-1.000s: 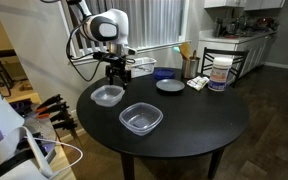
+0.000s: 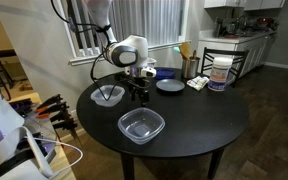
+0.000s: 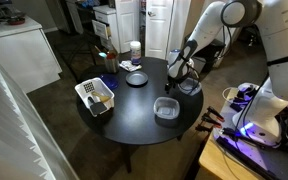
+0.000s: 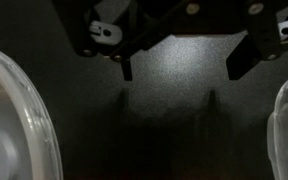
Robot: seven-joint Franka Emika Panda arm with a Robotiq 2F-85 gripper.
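Observation:
My gripper (image 2: 139,97) hangs low over the dark round table, just behind a clear plastic container (image 2: 141,125). In the wrist view the gripper is open, its dark fingers (image 4: 126,70) wide apart with only tabletop between them. A second clear container (image 2: 108,95) lies to the left, partly behind the arm. Exterior view 2 has the front container (image 3: 167,111) near the gripper (image 3: 167,89) and the other container (image 3: 192,86) by the arm. Curved clear rims (image 4: 39,120) appear at both sides of the wrist view. Neither container is held.
A dark plate (image 2: 170,86), a utensil holder (image 2: 191,67), a white tub (image 2: 220,72) and a blue bowl (image 2: 164,73) stand toward the table's back. A white basket (image 3: 95,95) sits at the far side. The table's right part is clear.
The arm has swung right and come down, bringing the gripper from near the left container to just behind the front one. The front container sits slightly nearer the camera in exterior view 1.

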